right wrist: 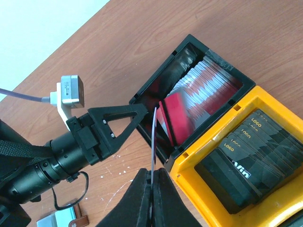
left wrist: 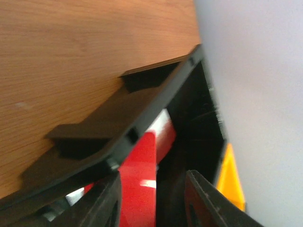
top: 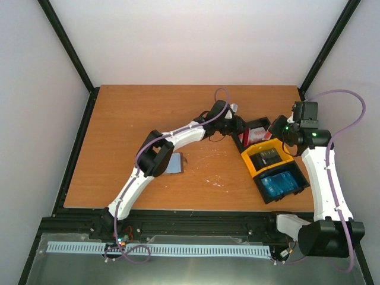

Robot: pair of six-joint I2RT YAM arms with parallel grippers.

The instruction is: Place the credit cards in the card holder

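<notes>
In the right wrist view, a red card (right wrist: 177, 118) lies inside the black compartment (right wrist: 165, 62) of the card holder, in front of a row of red-and-white cards (right wrist: 208, 85). My left gripper is open over that compartment; its fingers (left wrist: 108, 203) stand apart, the red card showing between them. A second card (right wrist: 154, 137), seen edge-on, is gripped upright by my right gripper, which is shut on it. From above, this right gripper (top: 271, 127) hangs near the same compartment's right end.
Beside the black compartment is a yellow one (right wrist: 187, 165) holding black cards, then another black one with blue cards (top: 279, 184). A small wallet-like item (top: 173, 163) lies partly under the left arm. The table's left side is bare.
</notes>
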